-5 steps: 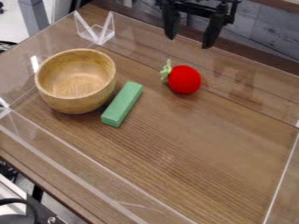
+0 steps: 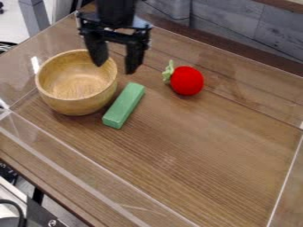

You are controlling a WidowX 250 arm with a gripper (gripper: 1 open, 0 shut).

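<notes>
My dark gripper (image 2: 110,49) hangs over the back of the wooden bowl (image 2: 73,92), open, its fingers spread apart. The bowl sits on the left of the tan table. A green bar (image 2: 124,105) lies diagonally just right of the bowl. A red tomato-like object (image 2: 186,81) with a green top rests to the right, at the middle back.
The table's right half and front are otherwise clear. A grey wall or edge runs along the back right. Dark cables show at the bottom left corner.
My gripper has come down and to the left, from the back right above the red object to over the bowl. The objects on the table have not visibly moved.
</notes>
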